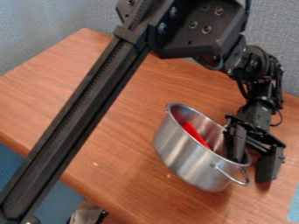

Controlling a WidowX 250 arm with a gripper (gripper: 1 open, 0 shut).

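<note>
A stainless steel pot point(187, 157) with side handles sits on the wooden table at the right of centre, with a red object point(194, 131) inside it. My black gripper point(253, 155) is low at the pot's right side, open, one finger apparently inside the rim and the other outside near the handle. Whether it touches the pot is unclear.
The wooden table point(59, 96) is clear on the left. A large black arm beam crosses the upper left and middle of the view. A grey wall stands behind, and blue floor shows at the lower left.
</note>
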